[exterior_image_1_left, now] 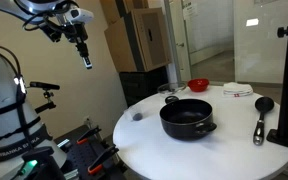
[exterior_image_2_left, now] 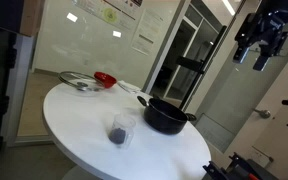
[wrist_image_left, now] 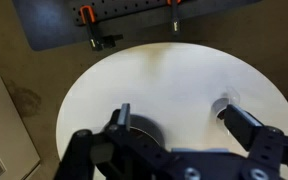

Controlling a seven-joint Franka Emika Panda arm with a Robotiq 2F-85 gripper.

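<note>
My gripper point(exterior_image_1_left: 87, 62) is raised at the left, high above the near side of the white round table point(exterior_image_1_left: 149, 148); its fingers are spread open and nothing shows between them. In the second exterior view the gripper point(exterior_image_2_left: 250, 59) hangs at upper right, well clear of the tabletop. A black two-handled pot point(exterior_image_1_left: 187, 118) stands open near the middle of the table. Beside it is a small clear cup point(exterior_image_2_left: 121, 130) with something dark inside. The wrist view looks down on the table, with part of the pot point(wrist_image_left: 144, 128) hidden behind the gripper and the cup point(wrist_image_left: 222, 104) to the right.
Toward the back lie a red bowl point(exterior_image_1_left: 198, 85), a folded white cloth point(exterior_image_1_left: 238, 90) and a glass lid point(exterior_image_2_left: 81, 80). A black ladle point(exterior_image_1_left: 263, 118) rests near a black upright post point(exterior_image_1_left: 286, 80). The table's front stretch is bare.
</note>
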